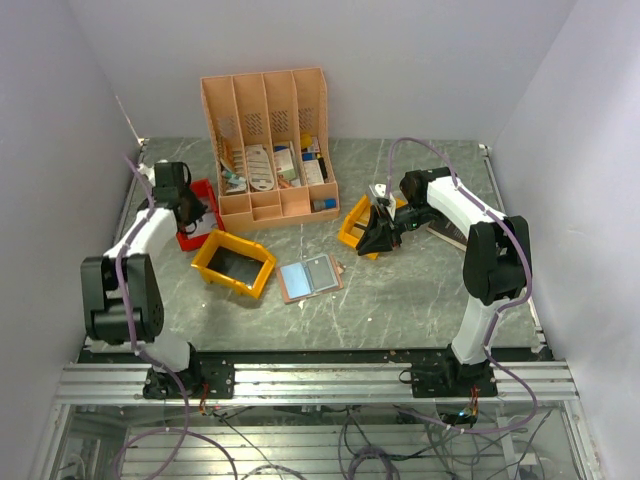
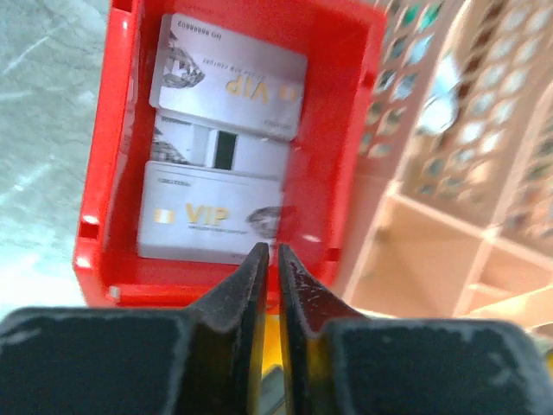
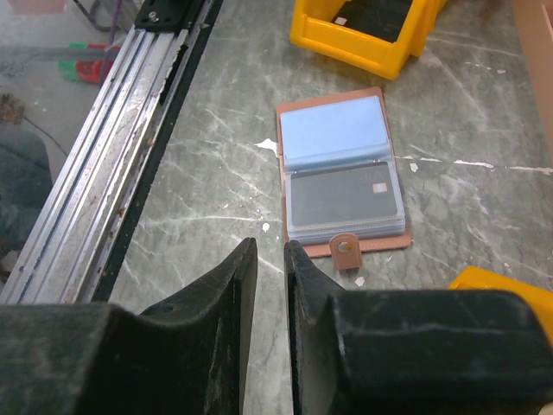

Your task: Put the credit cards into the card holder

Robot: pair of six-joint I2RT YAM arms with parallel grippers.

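My left gripper hovers over the red tray (image 2: 119, 130) at the far left, fingertips slightly apart, nothing visible between them. In the left wrist view, white cards (image 2: 226, 79) marked VIP lie in that tray. The open card holder (image 3: 341, 173), with clear sleeves and a brown strap, lies at the centre of the table. My right gripper is at the right, near a yellow tray (image 1: 355, 218), above the table and pointed toward the holder, its fingertips slightly apart with nothing held.
A tan organizer (image 1: 265, 205) with assorted items stands at the back. A second yellow tray (image 1: 225, 265) with a dark interior sits left of the holder. The front middle of the table (image 1: 390, 310) is clear.
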